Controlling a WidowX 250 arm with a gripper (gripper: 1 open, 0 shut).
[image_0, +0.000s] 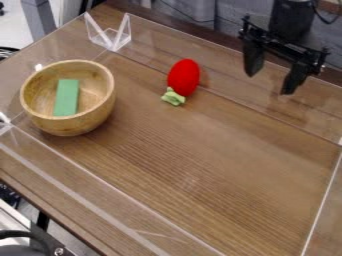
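Observation:
My gripper (278, 64) hangs over the back right of the wooden table, black and seen from the camera; whether its fingers are open or shut is hard to tell. To its left a red oval object (183, 76) lies on the table, with a small light-green piece (174, 97) just in front of it. At the left stands a wooden bowl (92, 119) with a green rectangular block (67, 98) inside.
A clear wire-like or plastic holder (110, 30) stands at the back left. The front and right of the table (214, 190) are bare. A dark wall and cables border the back edge.

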